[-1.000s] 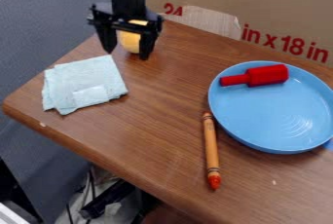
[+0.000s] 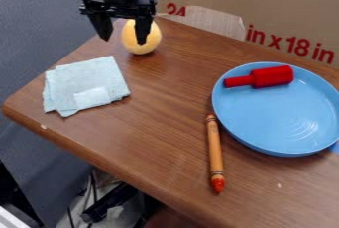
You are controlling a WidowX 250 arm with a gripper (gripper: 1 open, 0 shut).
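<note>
The black gripper [image 2: 122, 29] hangs at the top left, its two fingers apart, one in front of the upper part of a yellow round object [image 2: 142, 40] near the table's back left, the other to the object's left. A folded pale blue cloth [image 2: 85, 85] lies at the left edge. On the right, a blue plate [image 2: 276, 123] holds a red cylindrical object with a narrower end [image 2: 269, 77]. An orange crayon [image 2: 215, 155] lies left of the plate.
The wooden table [image 2: 146, 153] has free room in its middle and front left. A cardboard box [image 2: 265, 9] with printed text stands along the back. The table drops off along the left.
The gripper has risen from in front of the yellow object to higher up and slightly left, uncovering more of it. The objects on the table look unchanged.
</note>
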